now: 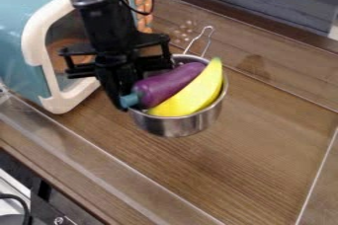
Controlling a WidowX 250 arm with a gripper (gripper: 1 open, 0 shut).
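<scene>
A steel pot with a wire handle hangs or rests at the centre, holding a purple eggplant and a yellow banana. My gripper is at the pot's left rim, by the eggplant's tip; its fingertips are hidden, so I cannot tell what lies between them.
A light blue toy oven or microwave with a white frame stands at the left. The wooden table is clear at the right and front. A wall runs along the back.
</scene>
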